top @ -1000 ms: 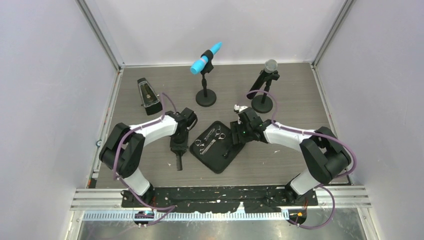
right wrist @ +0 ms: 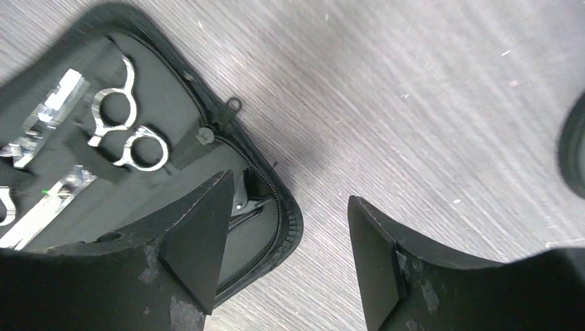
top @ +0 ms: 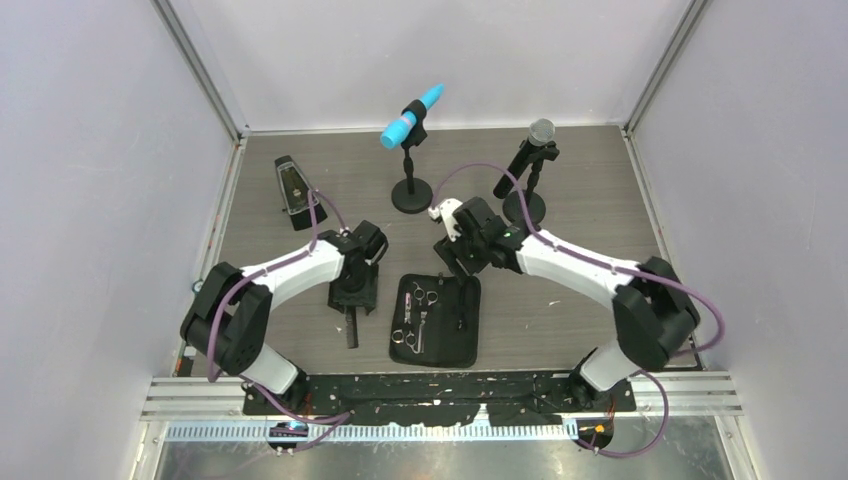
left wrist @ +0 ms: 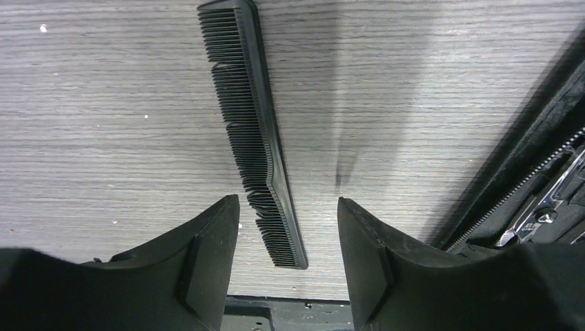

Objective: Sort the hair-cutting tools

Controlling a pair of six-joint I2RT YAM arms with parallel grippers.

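Note:
A black comb [left wrist: 265,131] lies flat on the table, teeth to the left, its lower end between the spread fingers of my left gripper. Nothing is held there; the fingers stand open over it. The black zip case [top: 455,345] lies open to the right of the comb, roughly square to the table edge. Silver scissors [right wrist: 114,114] and other metal tools rest inside it. At the case's far corner hovers my right gripper, its fingers apart. One finger [right wrist: 200,241] covers part of the case; no tool is between them.
A blue microphone [top: 400,130] on a stand and a dark microphone [top: 522,165] on another stand are at the back. A metronome-like black box [top: 297,195] stands at the back left. Table surface is clear right of the case.
The case has turned from a diagonal pose to nearly straight and shifted towards the front edge. My right gripper moved left. The left arm shifted slightly left.

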